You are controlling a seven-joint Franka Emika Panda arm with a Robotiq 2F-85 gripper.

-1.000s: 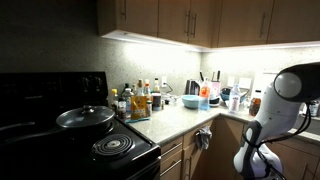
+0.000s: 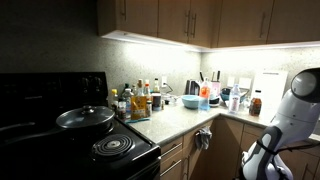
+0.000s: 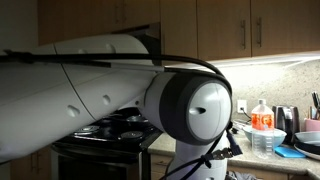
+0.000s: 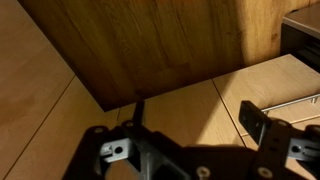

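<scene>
In the wrist view my gripper stands open, its two dark fingertips wide apart with nothing between them. Beyond it are light wood cabinet fronts [image 4: 175, 108] and a darker wood-grained surface [image 4: 140, 50]. The white arm [image 2: 268, 153] reaches down at the lower right in exterior view 1, low in front of the cabinets. That view does not show the fingertips. In exterior view 2 the arm [image 3: 125, 105] fills much of the foreground, and the gripper cannot be made out.
Metal bar handles [image 4: 290, 103] project from the cabinet fronts at right. A black stove [image 2: 105, 145] bears a lidded pan [image 2: 84, 118]. Several bottles [image 2: 138, 103] line the counter [image 2: 175, 122]. A blue bowl [image 2: 191, 101] and a clear orange-labeled bottle [image 3: 262, 132] stand farther along.
In exterior view 1 the lower part of the white arm has shifted slightly right over the last second. The counter and stove items look unchanged.
</scene>
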